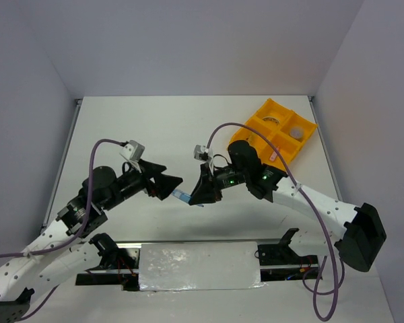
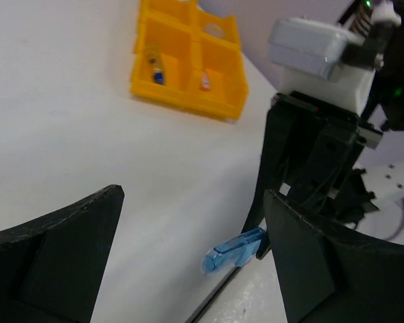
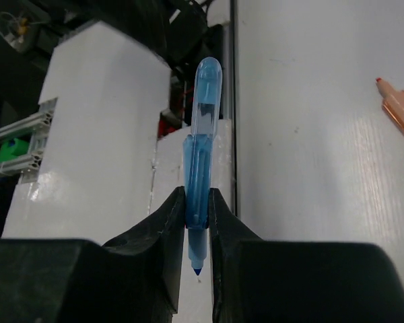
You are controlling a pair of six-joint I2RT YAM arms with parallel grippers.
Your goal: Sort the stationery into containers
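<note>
A blue pen [image 3: 202, 161] is held upright in the right wrist view by my right gripper, shut on it. In the top view this gripper [image 1: 199, 195] has the pen [image 1: 181, 195] pointing toward my left gripper [image 1: 168, 185]. My left gripper is open, and the pen's end [image 2: 225, 256] shows between its fingers, toward the right one. An orange pen [image 3: 402, 111] lies on the table in the right wrist view.
An orange compartment tray [image 1: 269, 111] with a few items inside stands at the back right, beyond the right arm. The table's back left is clear. Walls bound the sides and back.
</note>
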